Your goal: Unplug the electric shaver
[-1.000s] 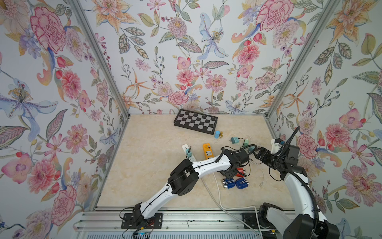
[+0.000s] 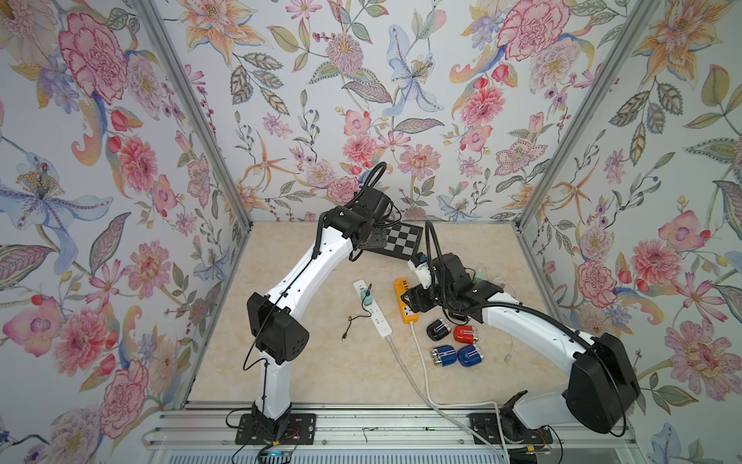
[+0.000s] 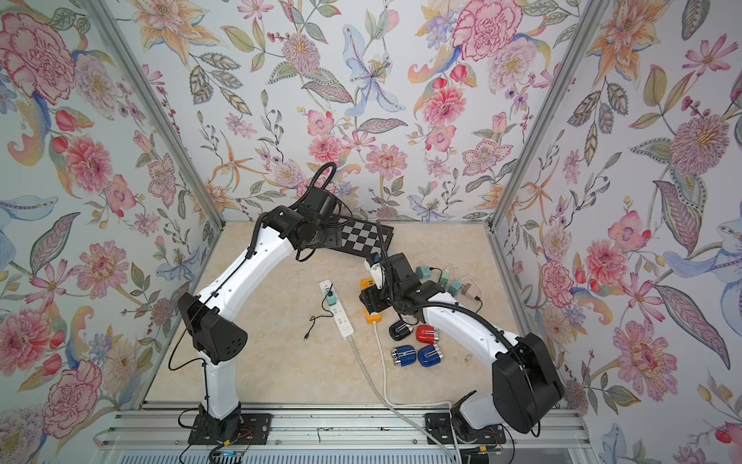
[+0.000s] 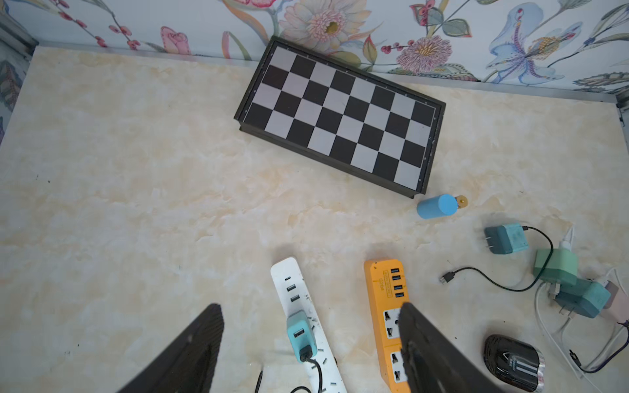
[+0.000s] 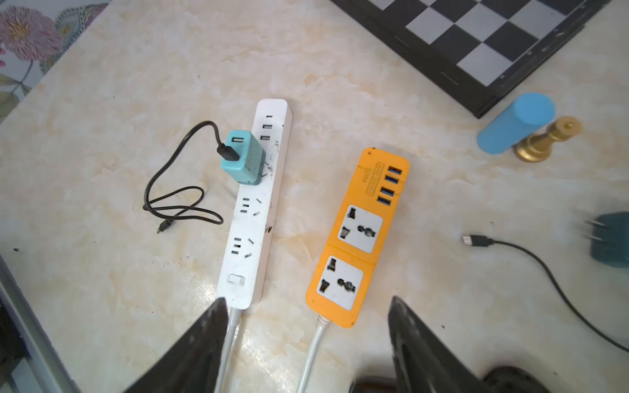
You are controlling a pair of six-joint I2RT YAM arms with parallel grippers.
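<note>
Several electric shavers lie on the table at the front right: a black shaver (image 2: pixel 438 329), a red shaver (image 2: pixel 465 333) and two blue shavers (image 2: pixel 470 355). No cord shows on them. A teal adapter (image 5: pixel 243 157) with a black cable is plugged into the white power strip (image 5: pixel 249 242). The orange power strip (image 5: pixel 373 177) has empty outlets. My left gripper is open and empty, high near the checkered board. Open and empty too, my right gripper hovers above the table by the orange strip.
A checkered board (image 4: pixel 334 118) lies at the back, a blue cylinder (image 4: pixel 437 206) beside it. Loose teal adapters (image 4: pixel 505 238) and cables lie on the right. White cords run from both strips to the front edge. The left of the table is clear.
My left arm has swung from over the shavers back and leftward toward the checkered board. My right arm has moved left from the right side to the orange strip.
</note>
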